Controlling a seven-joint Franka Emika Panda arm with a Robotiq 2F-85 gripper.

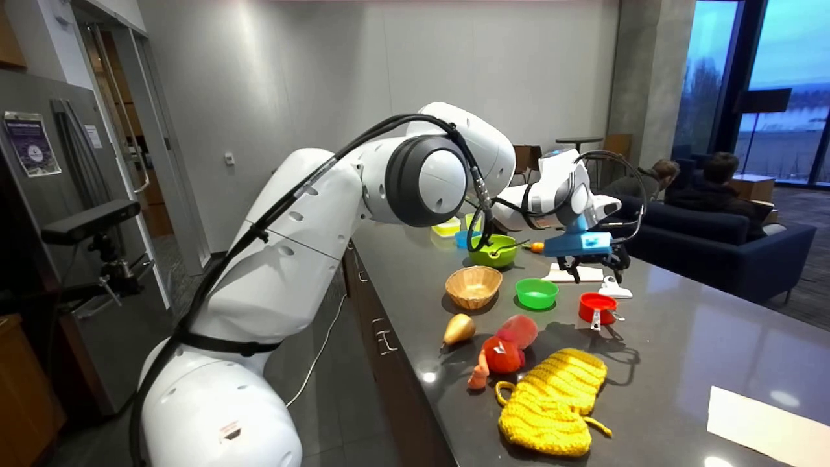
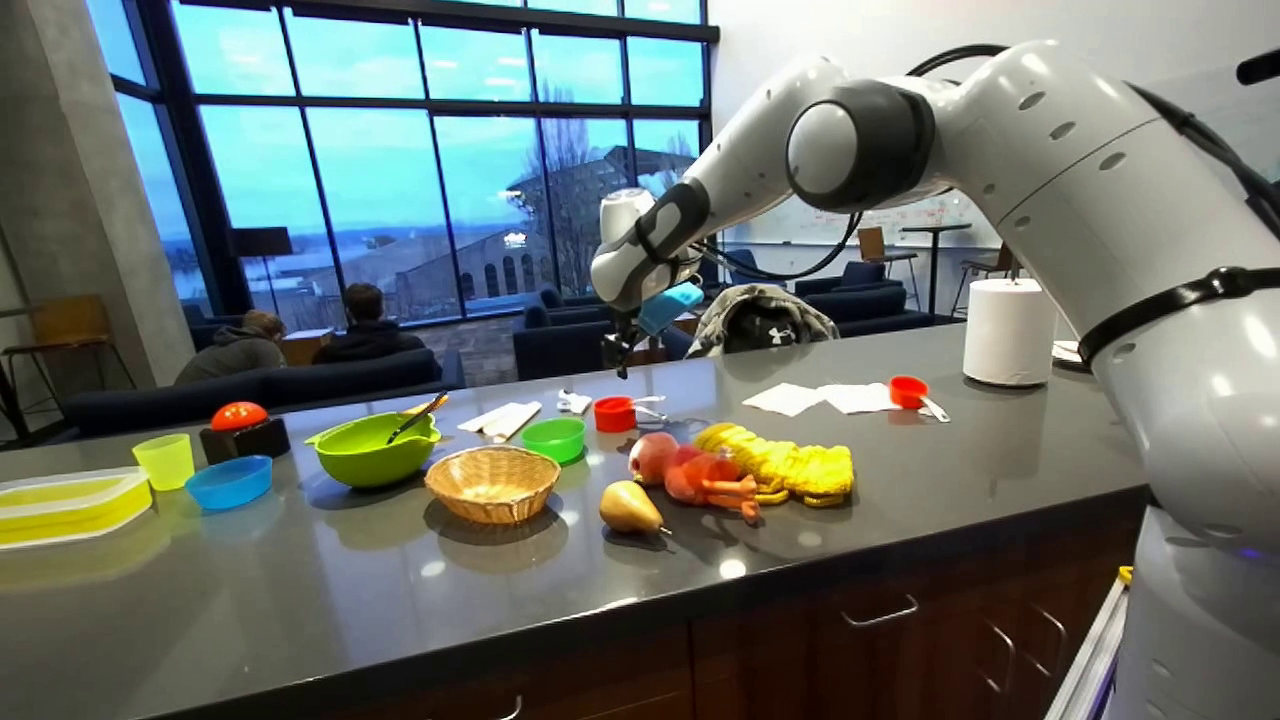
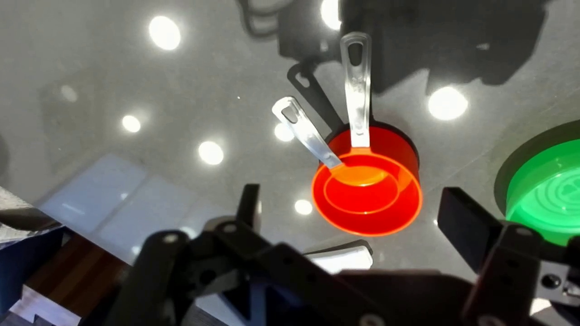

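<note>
Nested red measuring cups [image 3: 369,198] rest on the grey counter, two silver handles pointing toward the top of the wrist view. My gripper is open above the counter, its fingers wide apart and nothing held between them. One black finger [image 3: 467,228] shows between the red cups and a shallow green bowl [image 3: 549,190]. In exterior view 1, the gripper [image 1: 597,272] hangs a little above and behind the red cups [image 1: 592,308]. A white clip-like utensil [image 3: 342,260] lies beside the cups, partly hidden by the gripper.
A wicker basket [image 2: 492,484], a pear [image 2: 631,509], a red plush toy [image 2: 696,475] and a yellow knitted item [image 2: 786,462] stand nearer the counter's front. A lime bowl [image 2: 378,450] with a spoon is farther left. White sheets [image 2: 828,398] lie on the right.
</note>
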